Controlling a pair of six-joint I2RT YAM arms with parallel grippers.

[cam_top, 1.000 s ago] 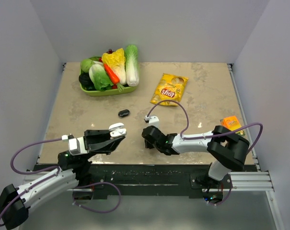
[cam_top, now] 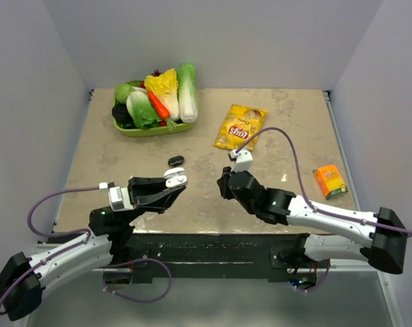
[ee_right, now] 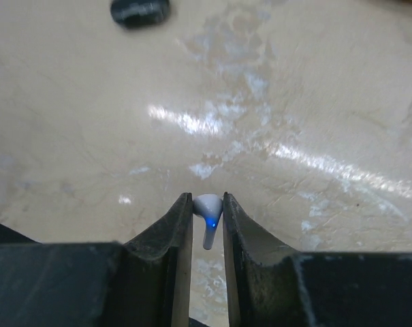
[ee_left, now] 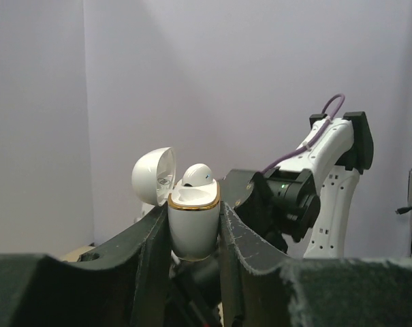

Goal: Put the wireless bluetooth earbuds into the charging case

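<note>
The white charging case [ee_left: 194, 228] has a gold rim and its lid [ee_left: 153, 175] stands raised. One white earbud [ee_left: 197, 175] sits in the right-hand side of the case in the left wrist view; the other side looks empty. My left gripper [cam_top: 177, 182] is shut around the case, above the table. A second white earbud [ee_right: 208, 206], with a blue glow on its stem, is pinched between the fingertips of my right gripper. In the top view this gripper is to the right of the case, apart from it, and the earbud there is too small to make out.
On the table lie a small black object [cam_top: 176, 161], a yellow chip bag [cam_top: 240, 127] and an orange packet [cam_top: 330, 182]. A green basket [cam_top: 153, 131] of vegetables stands at the back left. Bare tabletop [cam_top: 287, 150] spreads across the right middle.
The left gripper has shifted slightly right and toward the back, carrying the case. My right gripper has moved right and toward the back, and its arm has swung outward to the right.
</note>
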